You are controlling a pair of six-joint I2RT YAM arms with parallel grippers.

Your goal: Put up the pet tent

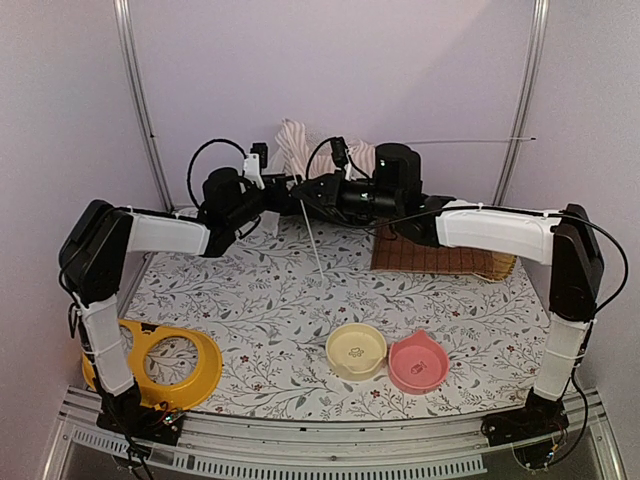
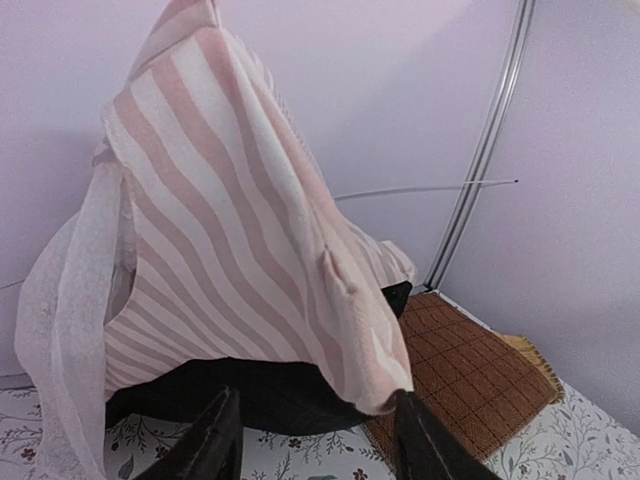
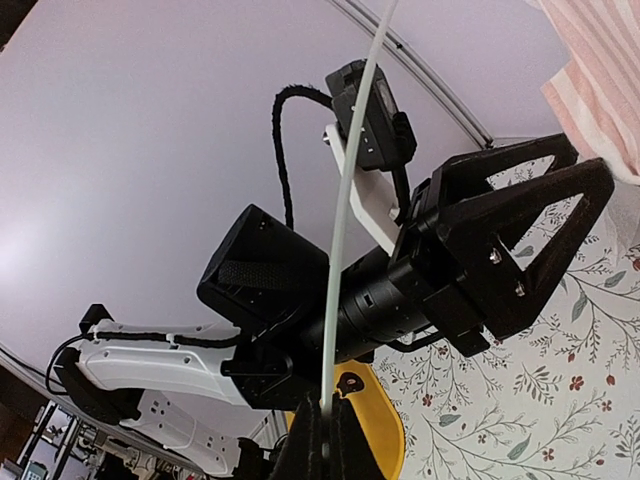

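Observation:
The pink-striped tent fabric (image 2: 210, 220), with a sheer white panel, is bunched against the back wall. My left gripper is open just in front of it, a hanging folded edge near its right finger; in the right wrist view this gripper is beside the cloth. My right gripper is shut on a thin pale pole (image 3: 350, 170), which runs up from it in that view and hangs downward in the top view. Another long rod (image 1: 460, 141) extends rightward from behind the fabric.
A brown woven mat (image 1: 440, 262) lies at back right. A yellow plastic frame (image 1: 200, 370) is at front left; a cream bowl (image 1: 355, 350) and pink bowl (image 1: 418, 362) sit at front centre-right. The middle of the patterned floor is largely clear.

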